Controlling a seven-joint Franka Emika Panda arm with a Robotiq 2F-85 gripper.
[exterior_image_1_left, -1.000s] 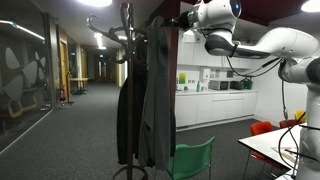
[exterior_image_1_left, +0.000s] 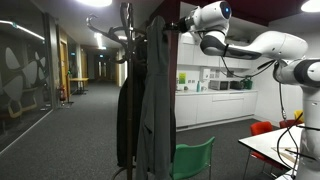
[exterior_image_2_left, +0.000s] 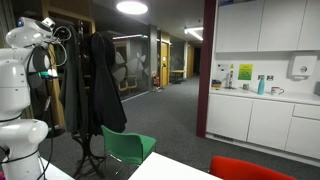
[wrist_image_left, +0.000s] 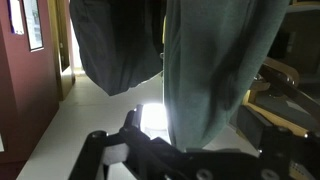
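A dark grey coat (exterior_image_1_left: 157, 105) hangs from a dark wooden coat stand (exterior_image_1_left: 129, 60), with a black garment (exterior_image_1_left: 124, 110) beside it. My gripper (exterior_image_1_left: 178, 24) is up at the top of the grey coat, on its right side. In the wrist view the gripper stands open. The grey coat (wrist_image_left: 212, 70) reaches into the space between the fingers, which are spread well apart. The black garment (wrist_image_left: 115, 45) lies farther left there. In exterior view 2, the coats (exterior_image_2_left: 103, 80) hang close to the raised arm; exact contact with the fingers is hard to tell.
A green chair (exterior_image_2_left: 130, 147) stands on the floor near the stand. A white table (exterior_image_2_left: 175, 168) and red chair (exterior_image_2_left: 245, 168) are in front, with white cabinets (exterior_image_2_left: 265, 115) behind. Open corridor floor (exterior_image_1_left: 85, 118) stretches away on the left.
The arm's raised forearm has moved a little sideways, with the gripper staying close to the coat's top. The stand looks unmoved, but the grey coat has dropped a little.
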